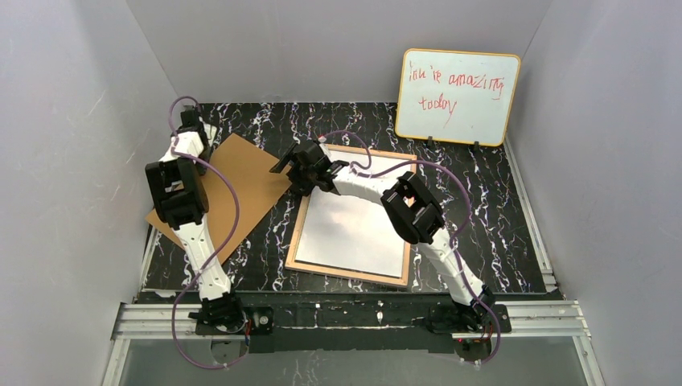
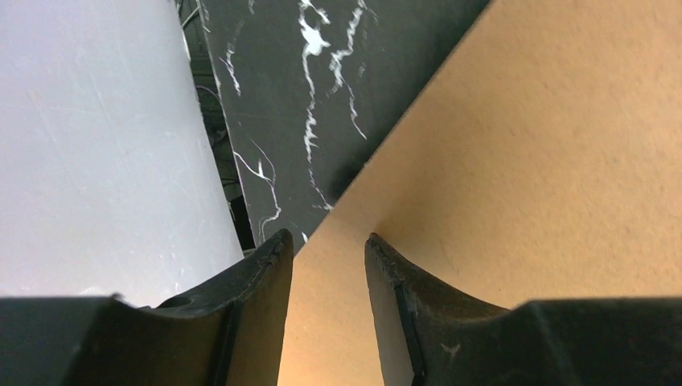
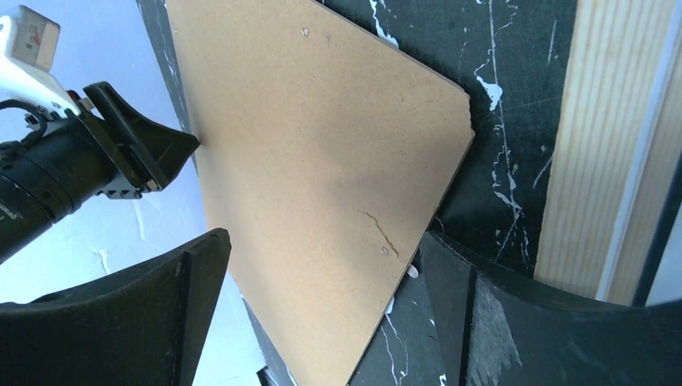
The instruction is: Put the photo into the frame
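A tan board (image 1: 241,185) lies angled on the marble table at the left. My left gripper is low over its far left edge in the left wrist view, fingertips a little apart; whether anything is pinched between them I cannot tell. My right gripper stands open at the board's right corner, beside the wooden frame (image 1: 293,241), which holds a white panel (image 1: 350,233). In the right wrist view the board's edge runs between the open fingers. No photo image is visible.
A whiteboard (image 1: 457,88) with red writing stands at the back right. Grey walls (image 1: 96,161) enclose the table on the left, back and right. Bare table (image 1: 474,233) shows right of the frame.
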